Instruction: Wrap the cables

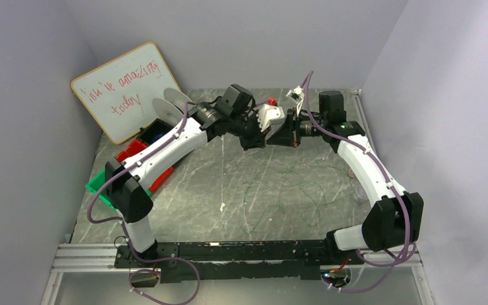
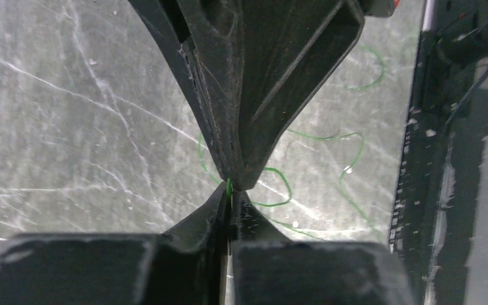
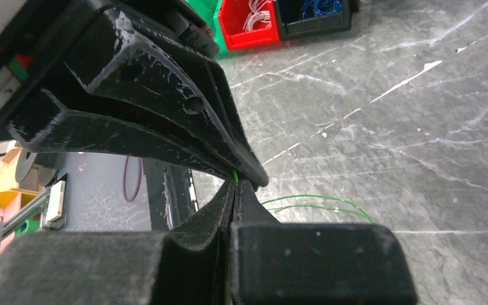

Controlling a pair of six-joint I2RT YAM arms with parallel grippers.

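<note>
My two grippers meet above the middle of the table, left [image 1: 257, 141] and right [image 1: 283, 138], tips touching in both wrist views. A green cable [image 2: 279, 184] runs to the pinched tips; its loose loops lie on the grey table [image 1: 210, 190]. In the left wrist view, my left gripper is shut on the green cable. My right gripper is shut, with the cable at its tip against the other gripper's fingers; whether it pinches the cable is hard to tell.
Red [image 3: 241, 25] and black [image 3: 314, 19] bins with cables stand at the left side, beside a green one [image 1: 98, 184]. A whiteboard [image 1: 121, 89] leans at the back left. Small round items [image 1: 360, 194] sit at the right edge. The front middle is clear apart from the cable.
</note>
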